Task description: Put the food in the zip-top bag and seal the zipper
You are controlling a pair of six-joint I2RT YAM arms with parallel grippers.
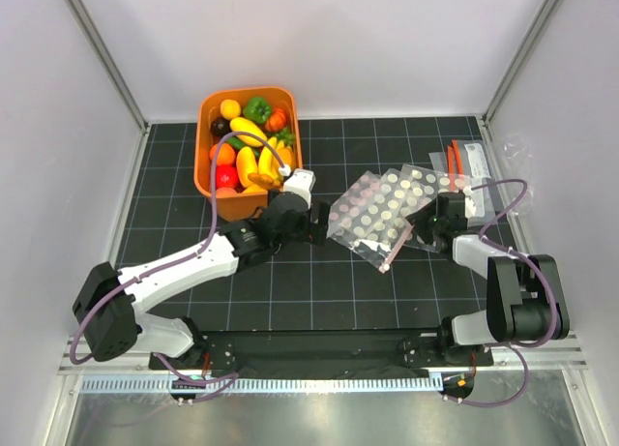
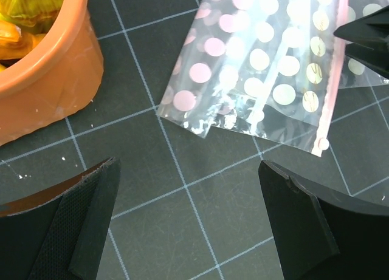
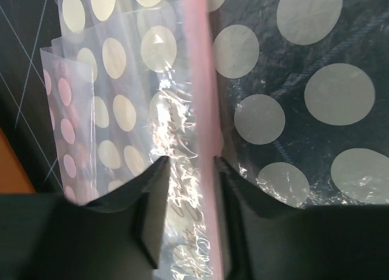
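Polka-dot zip bags [image 1: 377,210] lie overlapping flat on the dark grid mat, their pink zipper strip [image 2: 330,104] running along one edge. My right gripper is low over that strip, part open, its blurred fingertips at the zipper edge; whether it grips film cannot be told. My left gripper [image 1: 317,222] stands open and empty between the orange bin [image 1: 232,208] and the bags. The bin holds several foods, among them a green pepper [image 1: 256,109], a red tomato [image 1: 226,176] and bananas [image 1: 247,166].
Red-orange strips [image 1: 453,158] and more clear packaging lie at the back right. The front of the mat is bare.
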